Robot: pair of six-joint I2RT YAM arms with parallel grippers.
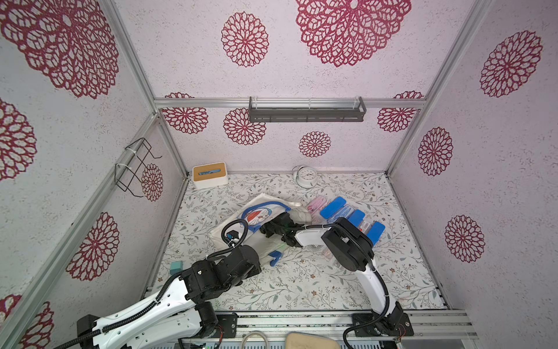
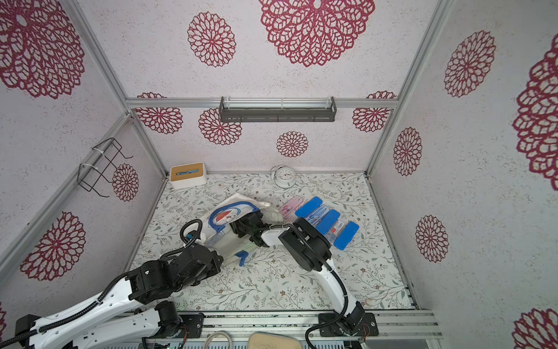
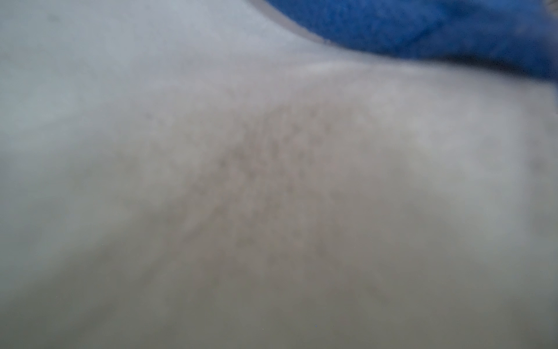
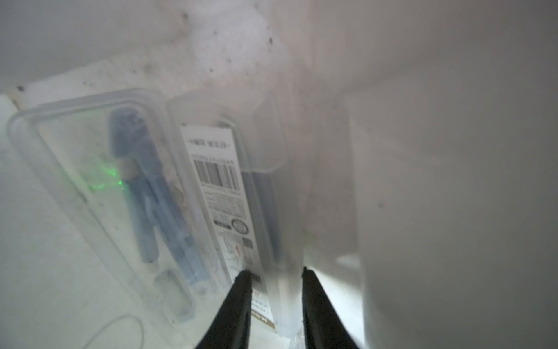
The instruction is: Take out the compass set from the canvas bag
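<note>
The white canvas bag (image 1: 223, 229), with its blue design, lies in the middle left of the table. My left gripper is at its near-left part; the left wrist view shows only blurred fabric, and the fingertips are hidden. My right gripper is inside the bag, partly open, its fingers at a clear case with a white label (image 4: 212, 174). Left of that case lies another clear case with a blue compass (image 4: 145, 192). I cannot tell that anything is gripped.
Several blue and clear cases (image 1: 355, 218) lie at the right. A white-and-wood box (image 1: 210, 181) stands back left, a white clock (image 1: 306, 176) at the back centre. A small teal block (image 1: 176, 267) lies at the left.
</note>
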